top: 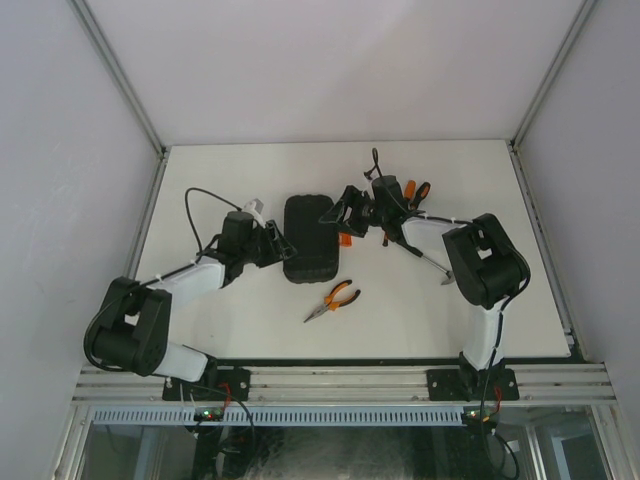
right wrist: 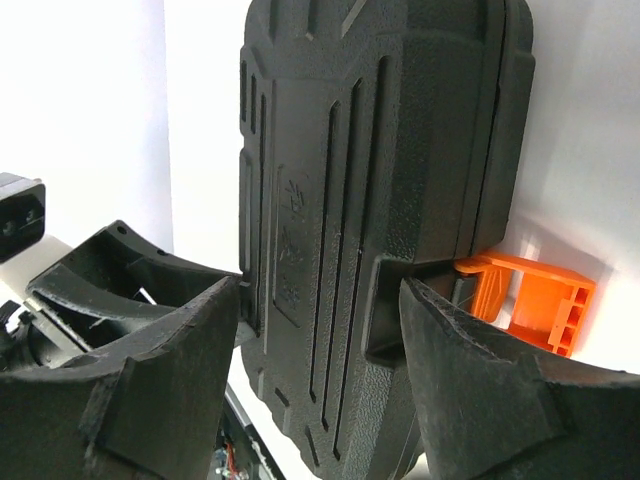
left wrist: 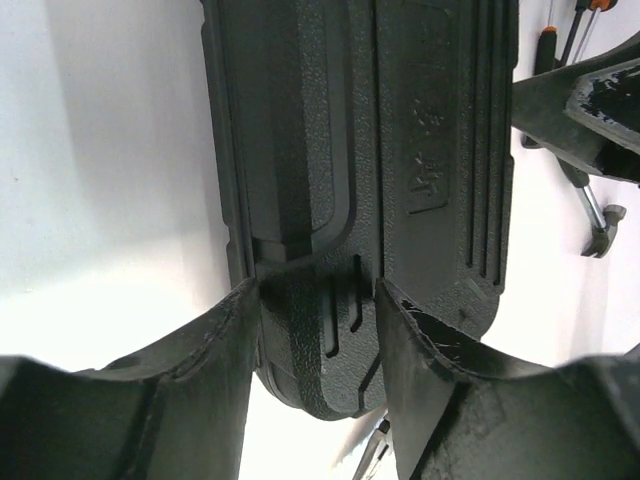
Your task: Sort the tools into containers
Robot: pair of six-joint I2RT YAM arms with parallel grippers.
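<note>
A closed black plastic case (top: 311,240) lies in the middle of the table, seen close in both wrist views (left wrist: 355,200) (right wrist: 320,200). My right gripper (top: 346,214) is shut on the case's right side, beside an orange latch (right wrist: 550,305). My left gripper (top: 280,245) is at the case's left edge, its fingers apart in the left wrist view, against or just over the case; contact is unclear. Orange-handled pliers (top: 335,298) lie in front of the case.
A hammer (top: 435,266) and orange-handled tools (top: 410,190) lie at the right, partly under my right arm. The table (top: 200,170) is clear at the back left and front right.
</note>
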